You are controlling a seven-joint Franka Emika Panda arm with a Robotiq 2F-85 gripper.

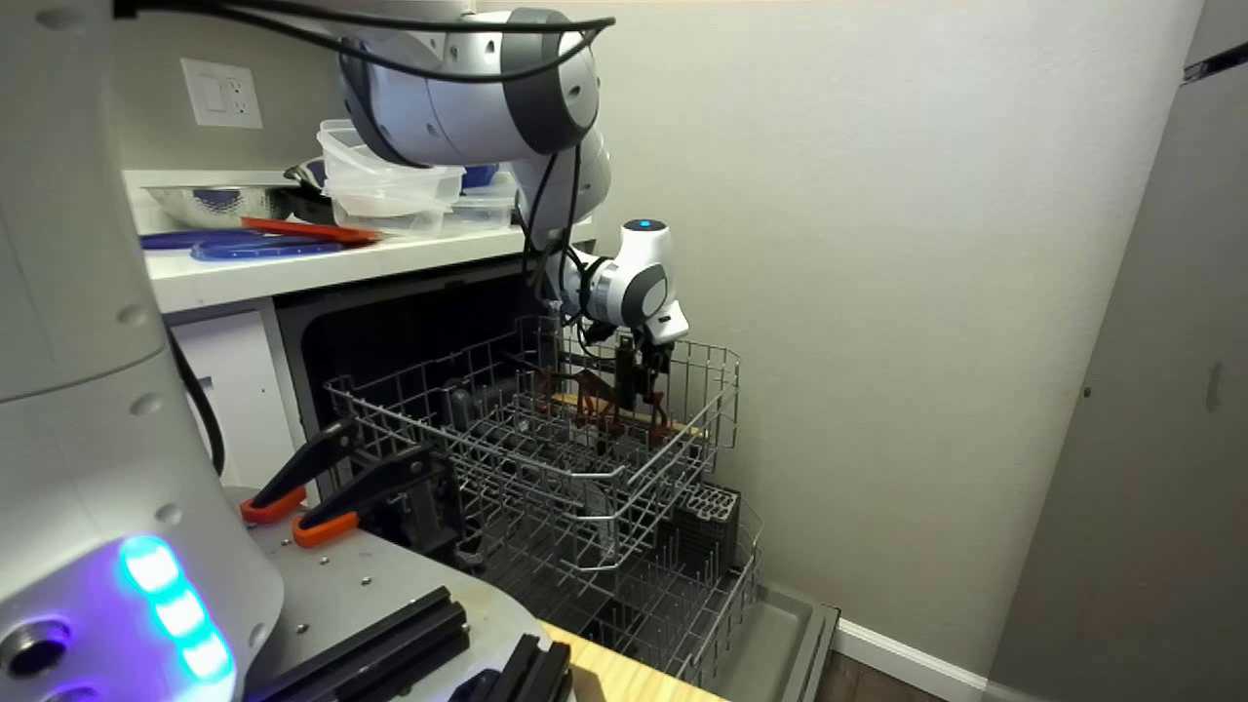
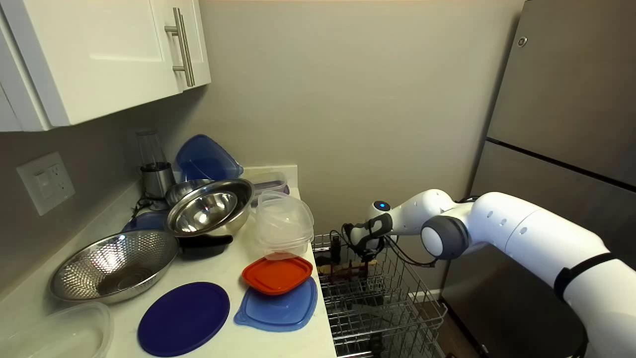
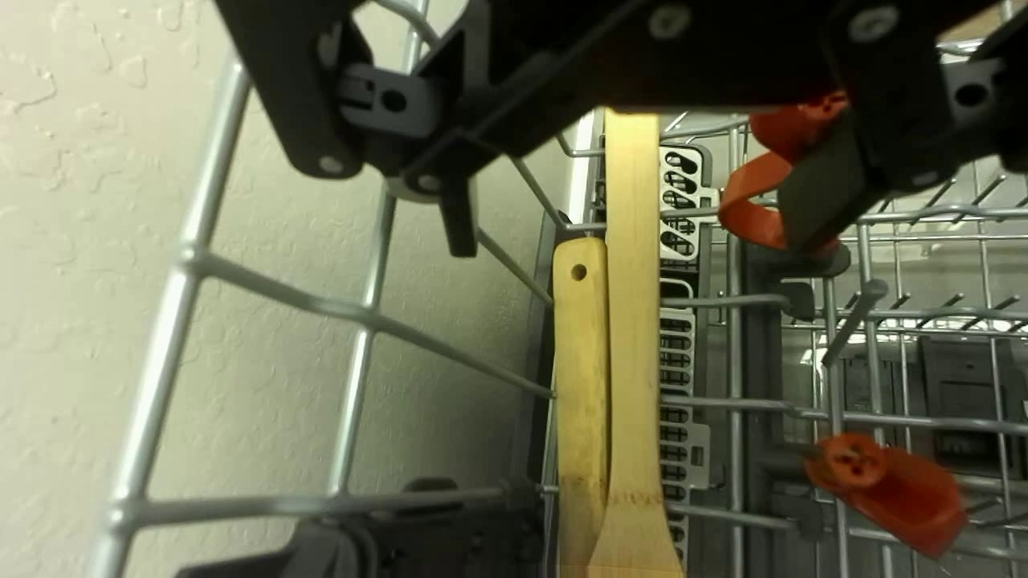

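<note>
My gripper stands open over the dishwasher's upper rack. In the wrist view its two fingers are wide apart, on either side of a pale wooden utensil that lies lengthwise below. Beside that utensil lies a shorter wooden handle with a hole near its end. Nothing is clasped. An orange-red piece shows behind the right finger pad; whether they touch, I cannot tell. Another orange-red piece sits lower right on the wires. The utensils' far ends run out of the wrist view.
The wall is close beside the rack's wire side. The lower rack is pulled out underneath. On the counter are a colander, steel bowls, clear containers, and a red lid.
</note>
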